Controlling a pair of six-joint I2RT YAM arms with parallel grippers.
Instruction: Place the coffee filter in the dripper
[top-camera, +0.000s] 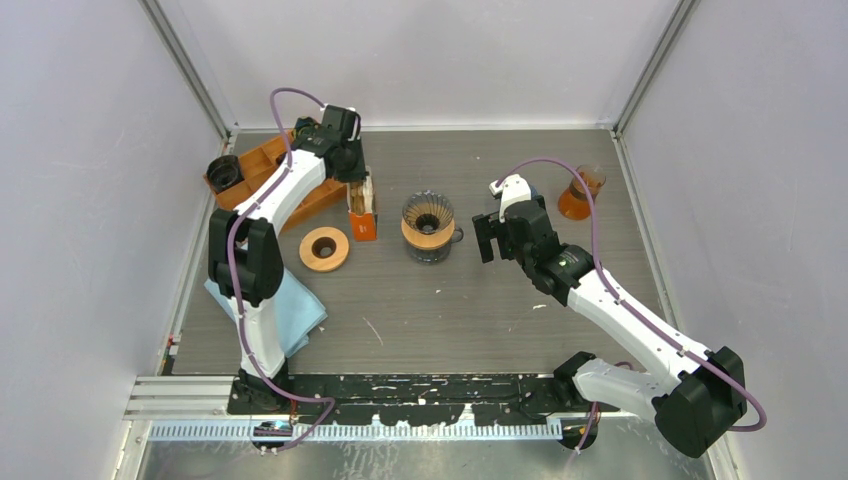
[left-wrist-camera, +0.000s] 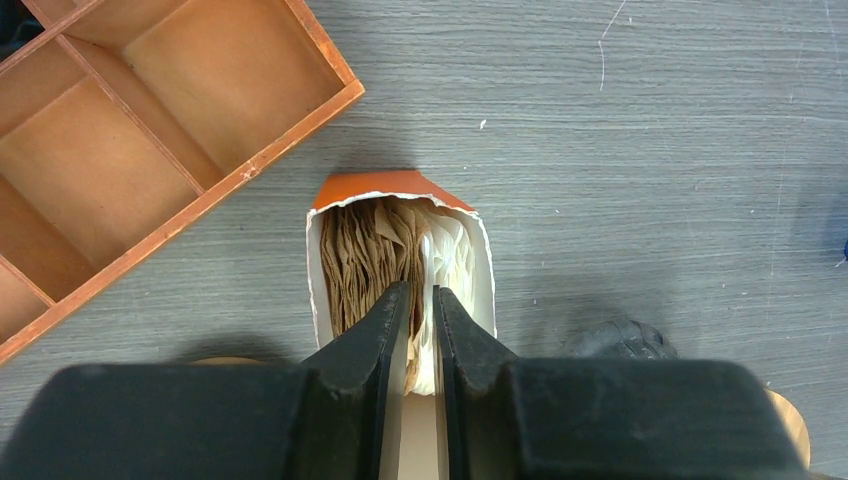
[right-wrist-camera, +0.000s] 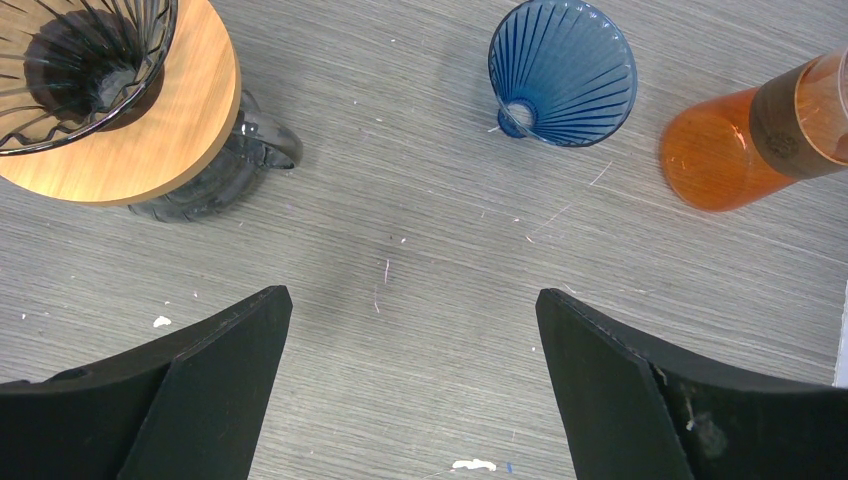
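Observation:
An orange box (left-wrist-camera: 390, 184) holds brown paper filters (left-wrist-camera: 365, 265) on its left side and white filters (left-wrist-camera: 455, 255) on its right. My left gripper is over this box, fingers parted by a narrow gap through which filter edges and the box's front show; nothing is clearly gripped. In the top view, the smoky ribbed dripper (top-camera: 427, 205) with its wooden collar sits on a dark glass server, right of the box (top-camera: 362, 226). Farther right, my right gripper is wide open and empty above bare table.
A divided wooden tray (left-wrist-camera: 240, 180) lies left of the box. A wooden ring holder (top-camera: 324, 249) and a blue cloth (top-camera: 295, 310) are nearer the front. Right of the dripper are a blue cone (right-wrist-camera: 570, 75) and an amber glass (right-wrist-camera: 715, 150). The centre front is clear.

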